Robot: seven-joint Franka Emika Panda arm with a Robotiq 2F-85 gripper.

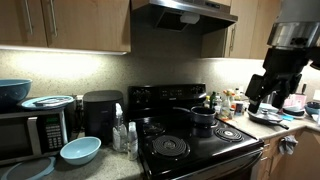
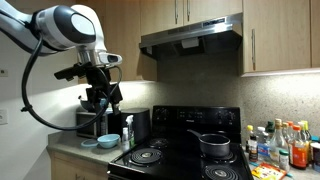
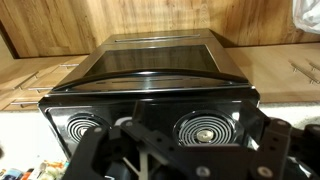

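Note:
My gripper point(image 1: 262, 100) hangs in the air at the right, in front of the stove and above counter height. From the other side it shows at the left, with the gripper point(image 2: 102, 103) pointing down. In the wrist view the gripper's point(image 3: 193, 110) two dark fingers stand well apart, with nothing visible between them. A dark saucepan point(image 1: 203, 117) with a handle rests on a back burner of the black stove point(image 2: 180, 160). Below the gripper, the wrist view looks onto the stove's front burners point(image 3: 205, 129) and oven door point(image 3: 155, 60); the saucepan cannot be made out there.
Left of the stove are a light blue bowl point(image 1: 80, 151), clear spray bottles point(image 1: 132, 140), a microwave point(image 1: 32, 134) and a black appliance point(image 1: 102, 112). Several bottles point(image 2: 282, 143) crowd the counter to its right. A range hood point(image 2: 190, 40) overhangs the stove. The front burners are clear.

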